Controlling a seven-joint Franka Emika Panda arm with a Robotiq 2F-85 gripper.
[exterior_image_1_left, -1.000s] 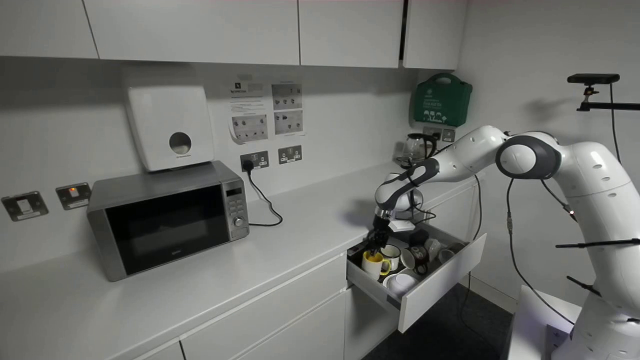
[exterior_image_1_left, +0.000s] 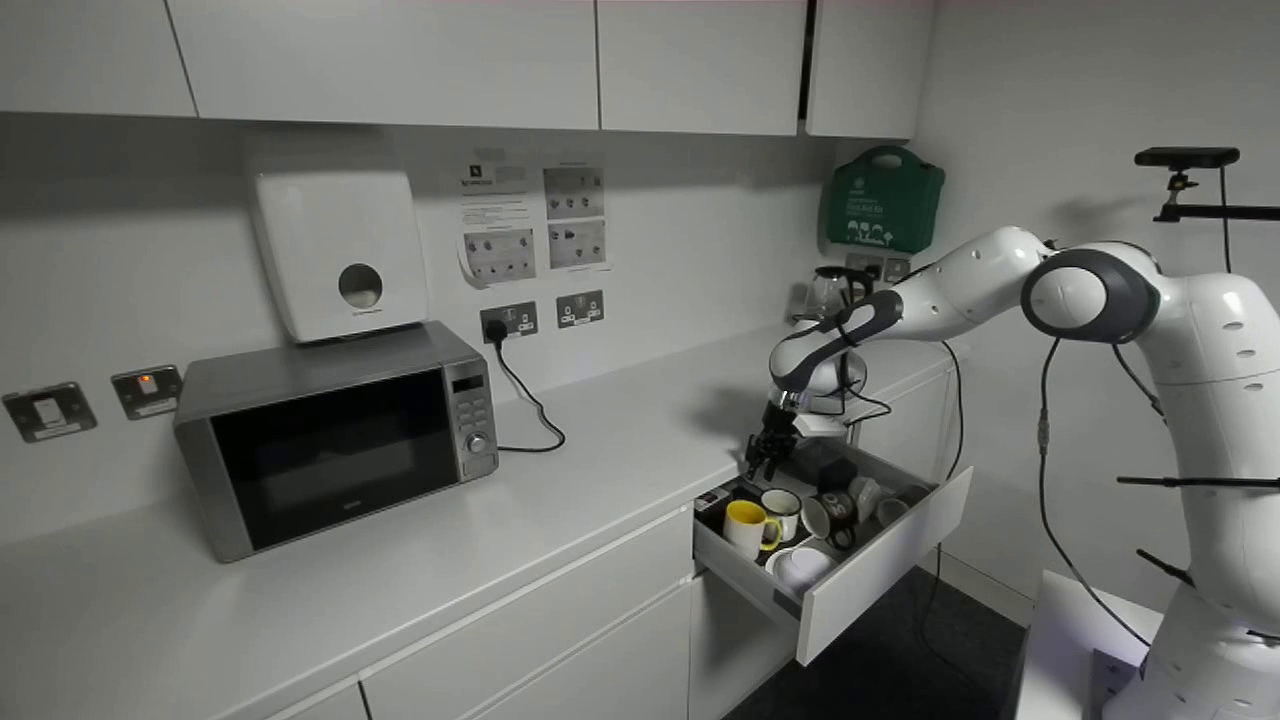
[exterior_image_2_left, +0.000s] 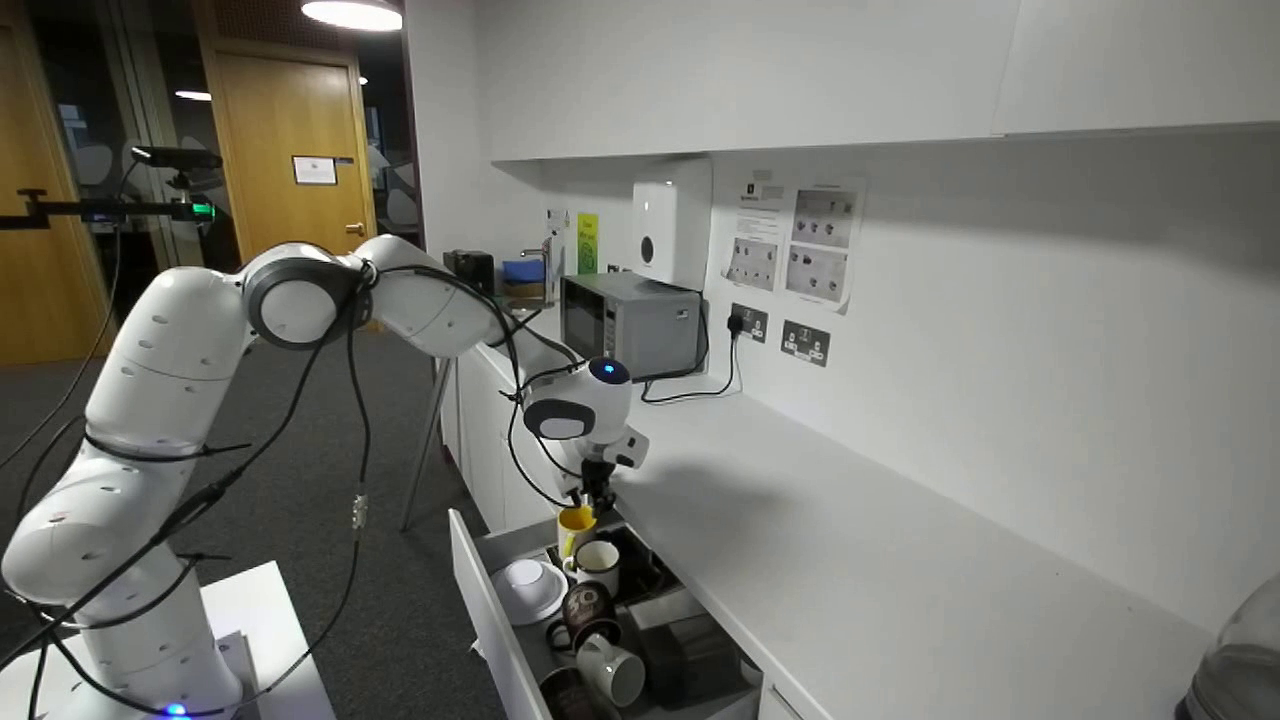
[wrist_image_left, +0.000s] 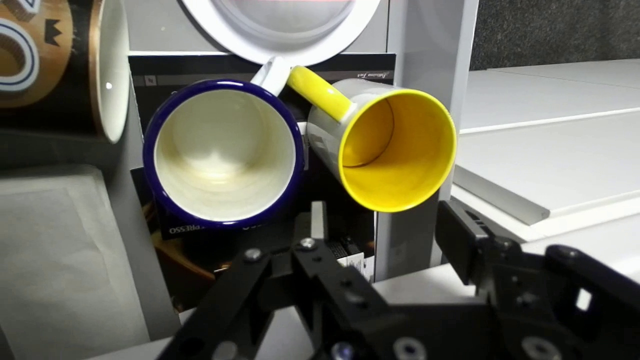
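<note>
My gripper is open, its two fingers well apart with nothing between them. In exterior view 1, the gripper (exterior_image_1_left: 764, 454) is above the back edge of the open drawer (exterior_image_1_left: 882, 554). A mug with a yellow inside (wrist_image_left: 399, 150) stands just ahead of the fingers in the wrist view. Its yellow handle points toward a white mug with a dark blue rim (wrist_image_left: 223, 153). Both mugs are in the drawer, clear of the fingers. Exterior view 2 shows the gripper (exterior_image_2_left: 596, 490) close above the yellow mug (exterior_image_2_left: 576, 528).
The drawer also holds a dark patterned mug (wrist_image_left: 51, 66), a white saucer (wrist_image_left: 360, 24) with a cup, and several other mugs. Clear counter (exterior_image_1_left: 624, 414) stretches toward the microwave (exterior_image_1_left: 342, 426). A glass jug (exterior_image_1_left: 830, 292) stands in the back corner.
My gripper has risen from the yellow mug's rim and shifted toward the back of the drawer. The yellow mug stays in about the same place.
</note>
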